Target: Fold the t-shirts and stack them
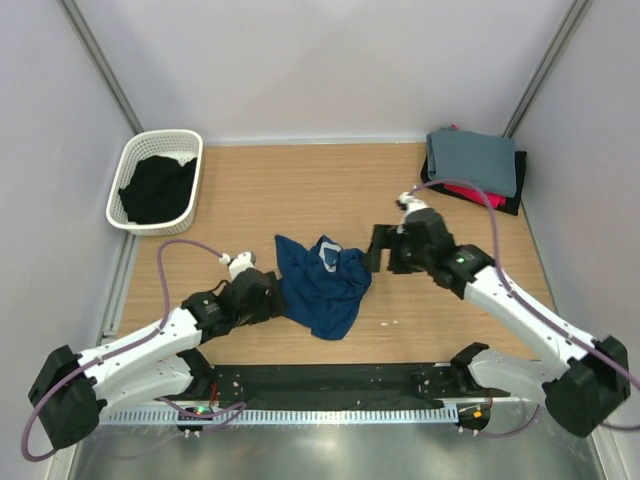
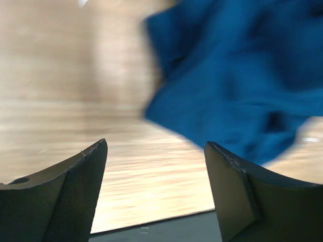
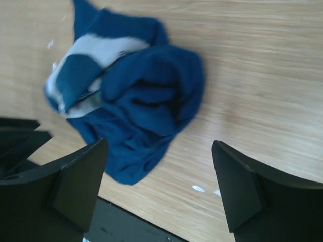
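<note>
A navy t-shirt (image 1: 320, 290) lies crumpled in the middle of the wooden table, a white patch showing on its upper part; it also fills much of the left wrist view (image 2: 232, 80) and right wrist view (image 3: 136, 101). My left gripper (image 1: 265, 300) is low at the shirt's left edge, its fingers apart with only table between them in its wrist view. My right gripper (image 1: 385, 250) hangs just right of the shirt, fingers apart, nothing between them.
A white basket (image 1: 132, 225) holding black cloth stands at the back left. A stack of grey, red and black folded cloths (image 1: 470, 160) lies at the back right. The table (image 1: 290, 190) is clear behind the shirt.
</note>
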